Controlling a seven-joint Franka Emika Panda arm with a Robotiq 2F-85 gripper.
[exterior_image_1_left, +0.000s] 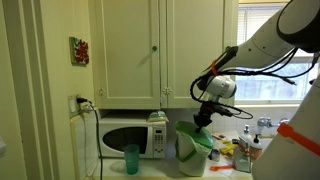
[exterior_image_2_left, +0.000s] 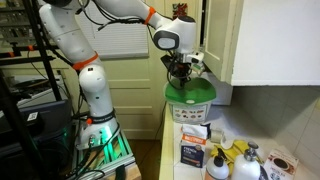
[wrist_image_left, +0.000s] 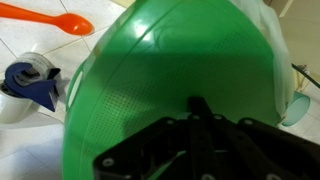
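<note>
A round green lid or shallow dish rests over a white basket on the counter. Seen from the front in exterior view 1, the green piece slopes over the white container. My gripper points down at the far left part of the green surface. In the wrist view, the green surface fills most of the picture, and the dark gripper is shut in front of it. Nothing shows between its fingers; whether the tips touch the green piece is unclear.
A white microwave and a teal cup stand to one side. Bottles, a bag and an orange spoon lie close on the other side. Open counter shows to the right of the basket in exterior view 2.
</note>
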